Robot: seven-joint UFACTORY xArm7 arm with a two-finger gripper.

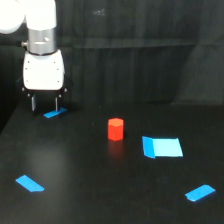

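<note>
A small red block [115,129] stands near the middle of the black table, apart from everything around it. At the upper left, my white gripper [46,104] points downward with its two dark fingers spread apart. Nothing shows between them. The gripper is well to the left of the red block and farther back. To the block's right lies a light-blue piece [168,147] with a darker blue strip [148,147] along its left side.
Blue strips lie near the gripper [55,113], at the front left [29,184] and at the front right [200,193]. A dark curtain [140,50] hangs behind. Bare table surrounds the red block.
</note>
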